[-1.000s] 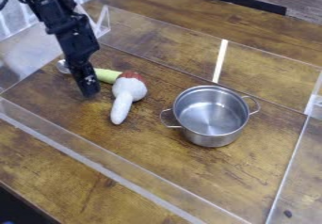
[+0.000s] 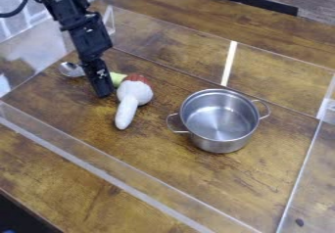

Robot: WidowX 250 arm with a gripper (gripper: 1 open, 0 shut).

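My black gripper (image 2: 100,86) reaches down from the upper left to the table, beside a pale green object (image 2: 117,78) that it partly hides. Its fingers look close together; whether anything is between them is hard to see. A small silvery item (image 2: 72,69) lies just left of the gripper. To the right of the gripper lies a white object with a rounded, red-marked top (image 2: 133,94) and a long narrow end pointing toward the front.
A steel pot (image 2: 218,121) with two side handles stands on the wooden table (image 2: 197,188) to the right. The front and back of the table are clear. Clear panels or strips run along the sides.
My gripper has shifted slightly to the right and down over the last second, covering more of the pale green object. The other things look unmoved.
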